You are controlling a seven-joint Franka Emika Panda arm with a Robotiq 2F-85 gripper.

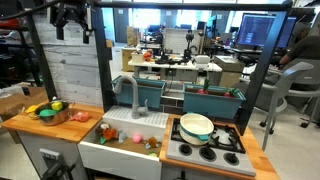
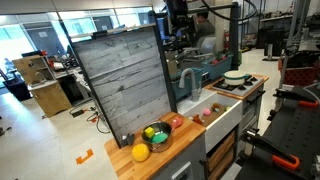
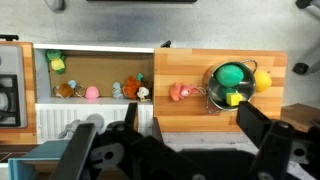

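High above the counter's left end, my gripper hangs open in exterior view 1. Its dark fingers stand wide apart at the bottom of the wrist view, with nothing seen between them. Below it, a metal pot rests on the wooden counter, holding a green item and a yellow block. A yellow round item lies beside the pot, and a pinkish-red toy lies on its other side. Several small toys, among them a green one, are in the sink.
A tall grey faucet rises behind the sink. On the stove at right stands a pale pan. Teal bins sit along the back. A grey wooden panel and dark frame posts stand behind the counter.
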